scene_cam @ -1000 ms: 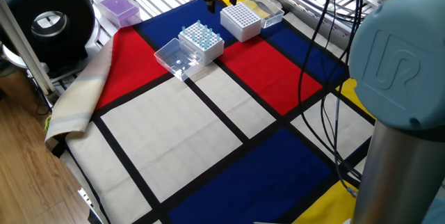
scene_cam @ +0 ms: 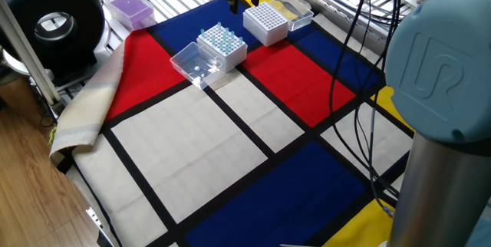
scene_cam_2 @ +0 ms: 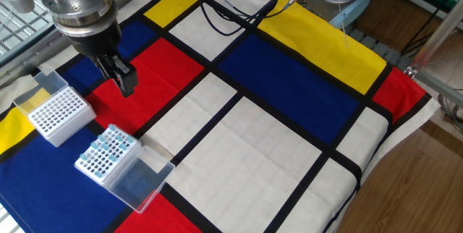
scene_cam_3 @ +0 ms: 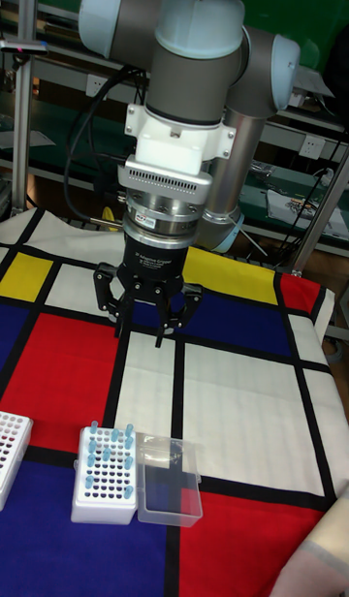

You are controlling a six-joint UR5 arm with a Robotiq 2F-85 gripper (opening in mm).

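Observation:
My black gripper hangs above the cloth with its fingers apart and nothing visible between them. It shows from the side in exterior view 2, and only its lower part shows in exterior view 1. A white rack holds several light-blue tips standing in some of its holes. Its clear lid is folded open beside it. Another white rack, with no blue tips visible, has its clear lid open too. The gripper is apart from both racks.
A purple-topped box sits at the cloth's far left corner, near a black ring-shaped device. Black cables hang by the arm's base. The coloured cloth is folded over at one corner; its middle is clear.

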